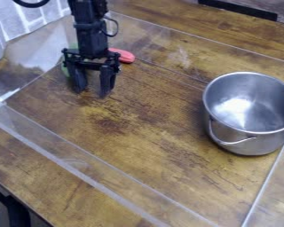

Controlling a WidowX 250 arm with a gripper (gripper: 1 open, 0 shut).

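Note:
My black gripper (91,82) hangs low at the upper left, its fingers pointing down near the wooden surface. Behind it a green object (67,69) is partly hidden, and a pink object (123,56) lies just to its right. Whether the fingers hold anything is too small and dark to tell.
A large steel pot (247,113) with a wire handle stands at the right. The middle and front of the wooden table (145,168) are bare. Clear transparent walls or edges border the left, front and right.

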